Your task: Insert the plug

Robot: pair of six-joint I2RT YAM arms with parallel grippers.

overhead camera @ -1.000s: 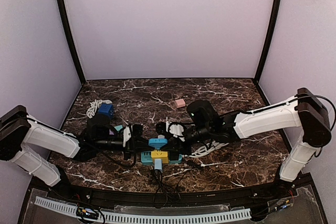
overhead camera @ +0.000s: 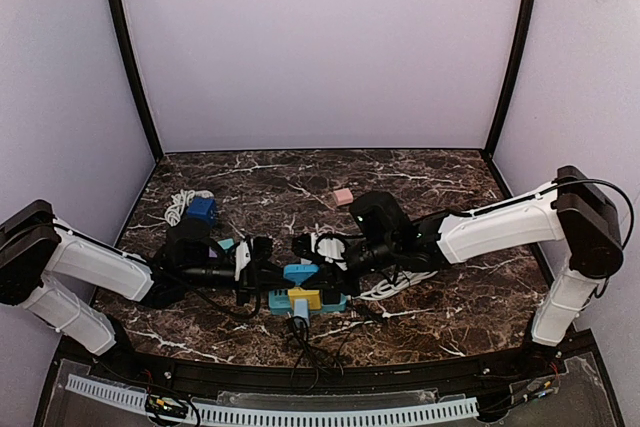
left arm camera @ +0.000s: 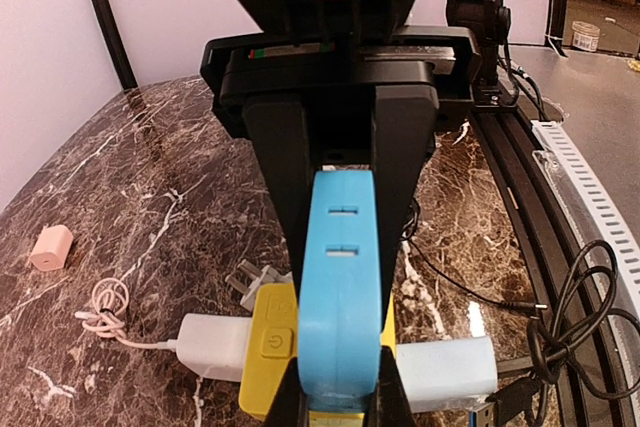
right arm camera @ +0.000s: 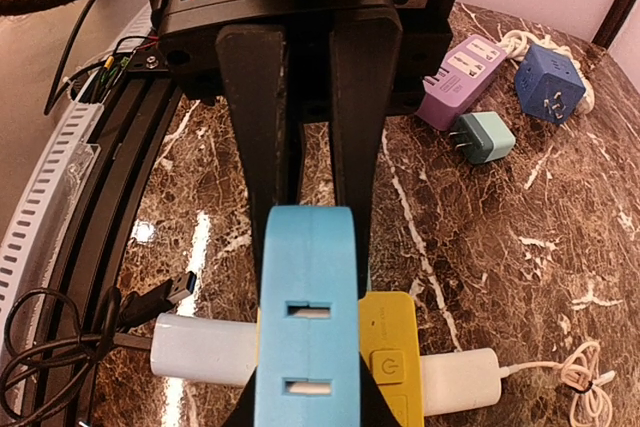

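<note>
A light blue plug [overhead camera: 300, 273] [left arm camera: 338, 287] [right arm camera: 308, 337] with two slots is held between my left gripper [overhead camera: 272, 279] and my right gripper [overhead camera: 328, 277], both shut on it from opposite sides at the front centre of the table. It sits over a yellow power strip [overhead camera: 303, 299] [left arm camera: 266, 342] [right arm camera: 393, 332], which has white adapters [left arm camera: 213, 345] [right arm camera: 462, 379] at its sides. Whether the blue piece is seated in the yellow one is hidden by the fingers.
A pink block [overhead camera: 342, 196] stands at the back. A blue cube [overhead camera: 201, 210] [right arm camera: 548, 82], a purple strip [right arm camera: 462, 80] and a teal charger [right arm camera: 483, 137] are at the left. Black cables [right arm camera: 70, 342] lie at the front edge; the back of the table is mostly clear.
My right arm has shifted very slightly in the top view; my right gripper has moved left onto the blue plug, which my left gripper already held and which looks almost unmoved.
</note>
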